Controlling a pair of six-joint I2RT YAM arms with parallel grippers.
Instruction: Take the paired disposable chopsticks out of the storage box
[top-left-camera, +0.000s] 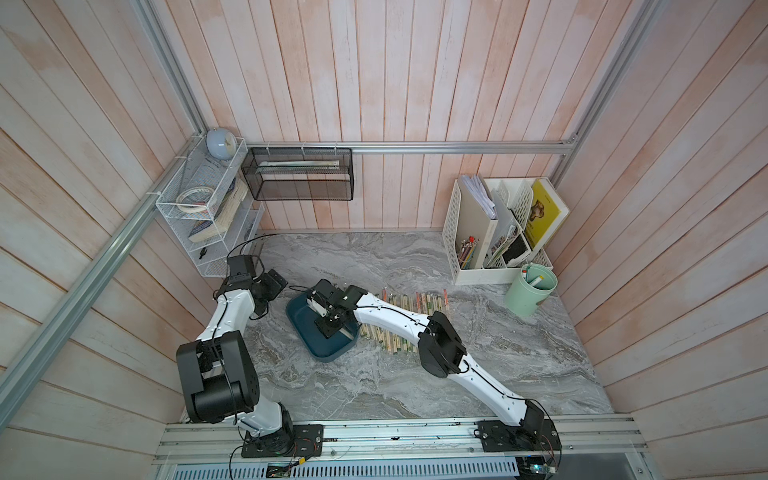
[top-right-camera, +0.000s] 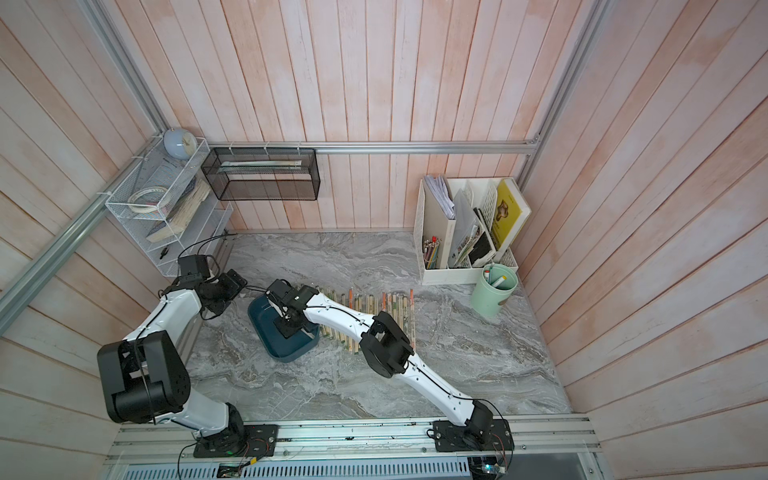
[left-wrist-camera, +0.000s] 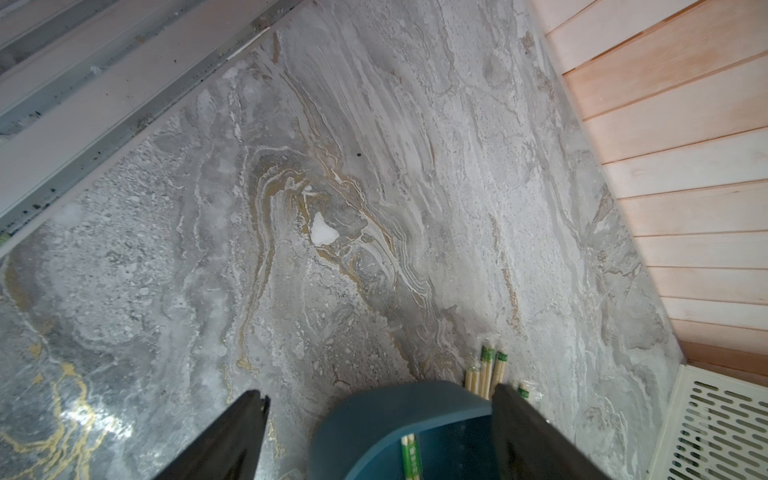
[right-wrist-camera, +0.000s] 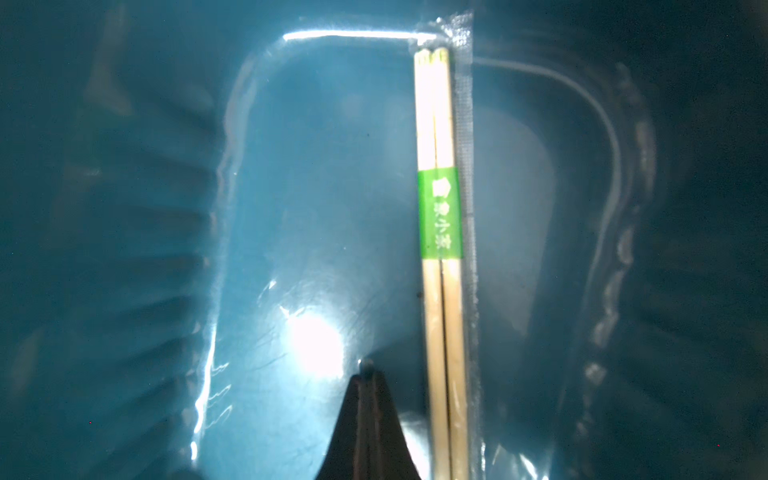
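Note:
The paired chopsticks (right-wrist-camera: 442, 320), in a clear wrapper with a green band, lie flat on the floor of the blue box (right-wrist-camera: 264, 200). My right gripper is down inside that box, its fingers closed together to the left of the chopsticks in the right wrist view, with nothing between them. From the top left view the right arm covers much of the box (top-left-camera: 308, 340). My left gripper stands apart over the table, fingers spread and empty; the box's rim and the green band of the chopsticks (left-wrist-camera: 410, 454) show between and below them.
Several wrapped chopsticks (top-left-camera: 392, 340) lie in a row on the table right of the box, partly under the right arm. A white file rack (top-left-camera: 488, 276) and a green cup (top-left-camera: 525, 300) stand at the right. The front of the marble table (top-left-camera: 360, 392) is clear.

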